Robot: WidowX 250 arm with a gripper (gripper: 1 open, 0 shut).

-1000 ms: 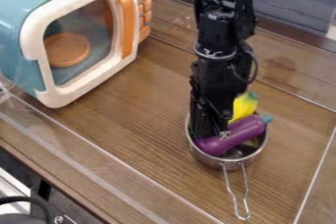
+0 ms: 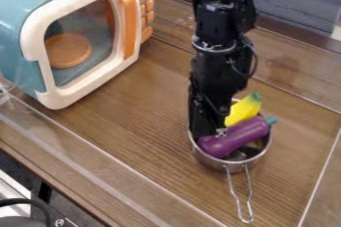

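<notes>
My black gripper (image 2: 208, 129) points down into the left side of a metal pot (image 2: 241, 158), its fingertips partly hidden by the pot's contents and too dark to make out clearly. In the pot lie a purple eggplant (image 2: 229, 139) and, behind it, a yellow object with a green tip (image 2: 242, 110), probably a banana or corn toy. The pot's wire handle points toward the front.
A light blue and white toy microwave (image 2: 54, 12) with an orange plate inside stands at the upper left. The wooden counter (image 2: 120, 131) is clear at the centre left and right of the pot. A black cable lies at the lower left.
The gripper has risen slightly and shifted a little; the yellow object shows a bit more. The pot stays in place.
</notes>
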